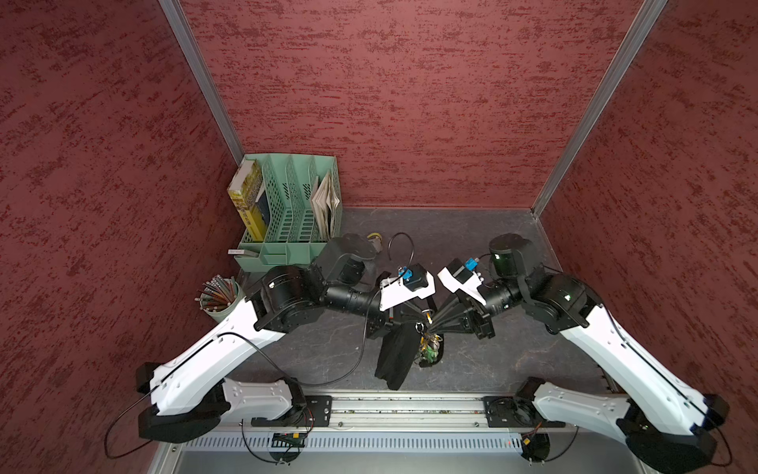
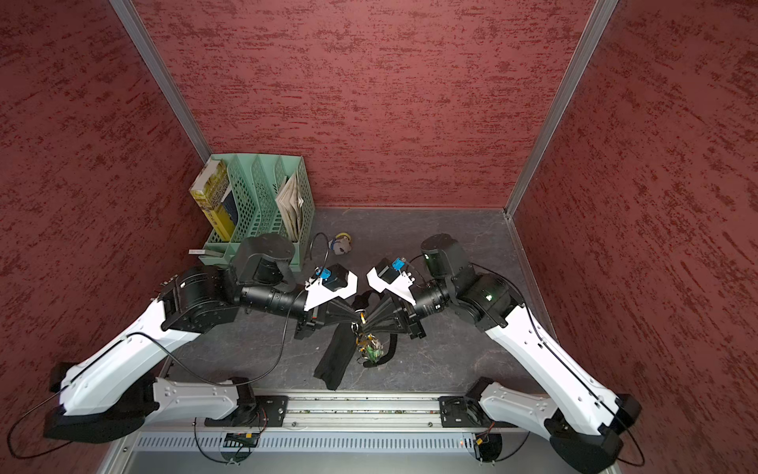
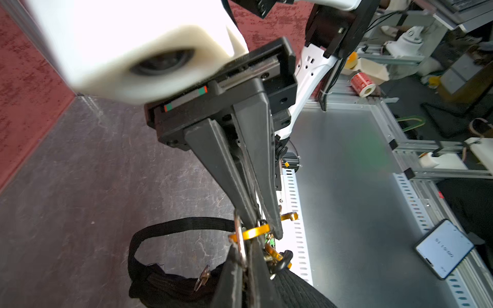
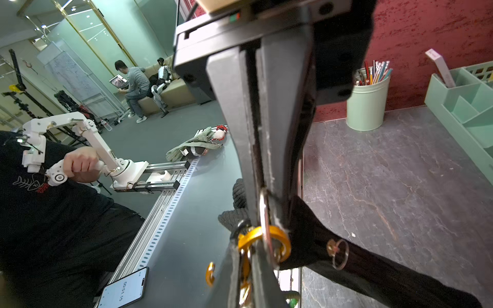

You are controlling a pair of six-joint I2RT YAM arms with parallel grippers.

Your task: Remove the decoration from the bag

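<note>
A black bag [image 2: 338, 357] hangs below my two grippers, which meet at the middle near the table's front edge, among gold clips and a silver ring. A green and gold charm [image 2: 373, 350] dangles there. In the left wrist view a gold carabiner [image 3: 251, 232] sits at the crossing fingertips. My left gripper [image 1: 420, 322] is shut; whether anything is pinched in it is hard to see. My right gripper [image 1: 432, 324] is shut on the metal clasp of the charm. A loose ring [image 4: 339, 254] hangs on the bag strap in the right wrist view.
A mint file organiser [image 1: 276, 252] with books and papers stands at the back left, with a pencil cup [image 4: 365, 107] in front of it. A small grey-yellow object [image 2: 341, 245] lies beside the organiser. The back right of the table is clear.
</note>
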